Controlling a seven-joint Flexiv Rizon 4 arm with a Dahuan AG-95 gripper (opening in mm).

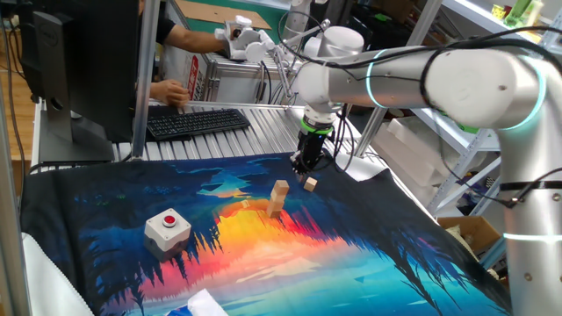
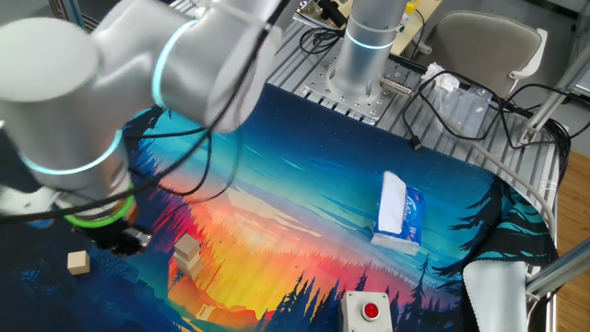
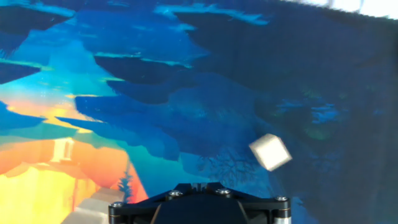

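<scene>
A single pale wooden cube (image 1: 310, 183) lies alone on the dark part of the printed cloth. In the wrist view the same cube (image 3: 270, 152) sits right of centre, ahead of the gripper. A stack of wooden blocks (image 1: 278, 198) stands on the orange area; part of the stack (image 3: 93, 208) shows at the lower left in the wrist view. My gripper (image 1: 300, 173) hangs low beside the lone cube, on its left in exterior view 1. From exterior view 2, the gripper (image 2: 138, 244) appears between cube and stack. Its fingertips are not clear, so its opening cannot be judged.
A grey box with a red button (image 1: 168, 233) stands at the left of the cloth. The tissue pack (image 2: 398, 214) lies near the arm's base side. Beyond the cloth are a keyboard (image 1: 198, 124), a monitor and a person's hand (image 1: 169, 92).
</scene>
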